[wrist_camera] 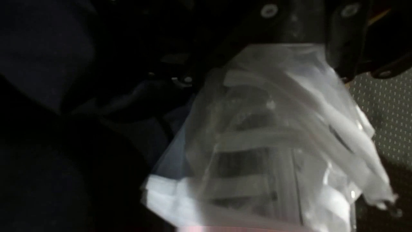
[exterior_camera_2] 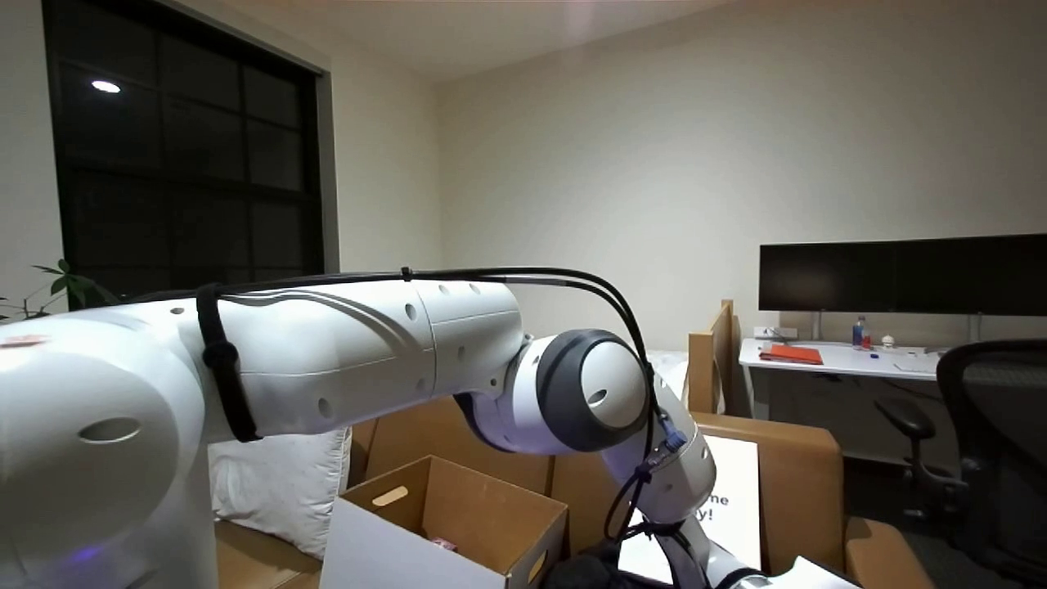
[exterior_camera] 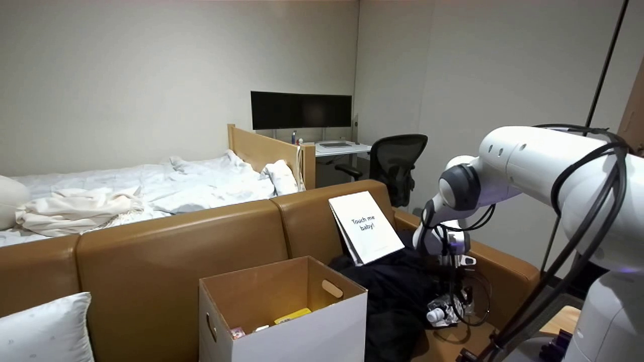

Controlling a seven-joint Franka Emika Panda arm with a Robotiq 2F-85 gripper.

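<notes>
In the wrist view a crumpled clear plastic bag [wrist_camera: 270, 135] with whitish contents fills the middle. My gripper is right at its upper end, its dark parts on either side and plastic reaching up between them. Darkness and the bag hide the fingertips, so their grip on it is unclear. Exterior view 1 has the bag [exterior_camera: 448, 304] low by the sofa's right arm, with a white round piece [exterior_camera: 434, 314] at its near side. There the gripper [exterior_camera: 463, 294] points down against it. Exterior view 2 does not show the gripper's fingers.
Black cloth [exterior_camera: 392, 295] lies along the seat left of the bag. A white folded card [exterior_camera: 368, 229] leans on the backrest. The open cardboard box [exterior_camera: 284, 344] holds a few small items. Close on the right stands the sofa arm [exterior_camera: 504, 262]; cables hang beside the gripper.
</notes>
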